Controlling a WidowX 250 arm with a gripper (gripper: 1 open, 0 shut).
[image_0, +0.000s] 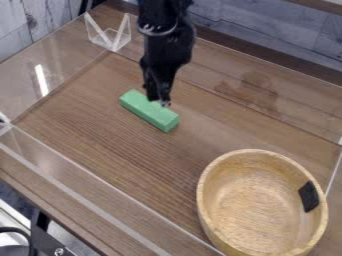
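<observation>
A green rectangular block lies on the wooden table. The black arm reaches in from the top, and my gripper hangs just above and behind the block, apart from it as far as I can tell. It is shut, with nothing visible between its fingers.
A large round tan wooden bowl with a black patch stands at the front right. Clear plastic items sit at the back left and left edge, and a black cable lies at the bottom left. The middle of the table is clear except for the green block.
</observation>
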